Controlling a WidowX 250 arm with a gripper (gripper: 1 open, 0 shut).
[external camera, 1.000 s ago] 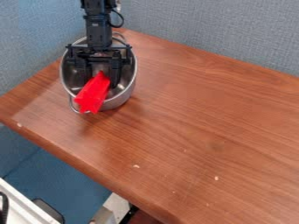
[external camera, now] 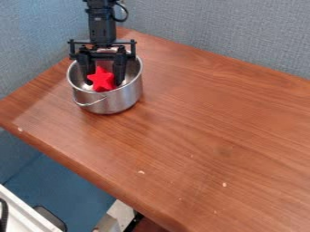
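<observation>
A steel pot (external camera: 114, 101) with a wire handle stands at the left end of the wooden table. Inside it is a red star-shaped object (external camera: 101, 79). My black gripper (external camera: 101, 71) is lowered into the top of the pot, around the red object. Its fingertips are partly hidden, and whether they grip the red object is unclear.
Grey-blue padded walls rise behind and to the left. The right and front of the tabletop are clear apart from small specks. A white bin (external camera: 17, 217) sits below the table's edge at the lower left.
A second ago the red object stretched out over the pot's front rim; now it shows only as a star within the pot. The gripper has shifted slightly.
</observation>
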